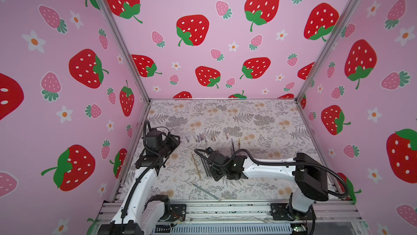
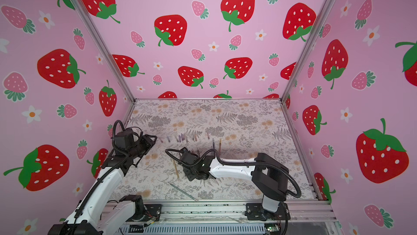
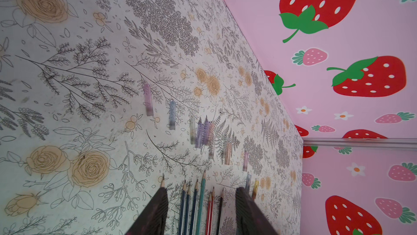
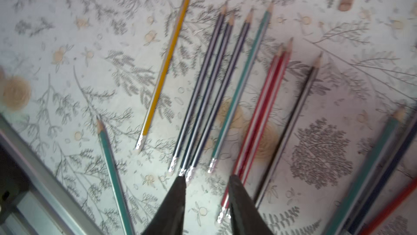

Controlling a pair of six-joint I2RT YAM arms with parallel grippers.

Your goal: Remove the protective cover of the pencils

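Observation:
Several pencils lie on the patterned table with bare sharpened tips: a yellow pencil (image 4: 165, 68), navy pencils (image 4: 200, 76), a teal pencil (image 4: 241, 87), red pencils (image 4: 260, 126) and a black pencil (image 4: 288, 126). My right gripper hangs over their blunt ends, its fingers part way apart and nothing held. Beyond the tips lie loose translucent covers, among them a pink cover (image 3: 148, 99), a blue cover (image 3: 172, 114) and an orange cover (image 3: 228, 153). Above the table's left side, my left gripper is open and empty.
A green pencil (image 4: 113, 178) lies apart near the front rail (image 4: 52, 191). Another group, with a thick-looking teal pencil (image 4: 367, 170), lies to the right, partly out of the right wrist view. The table's back (image 1: 225, 113) is clear.

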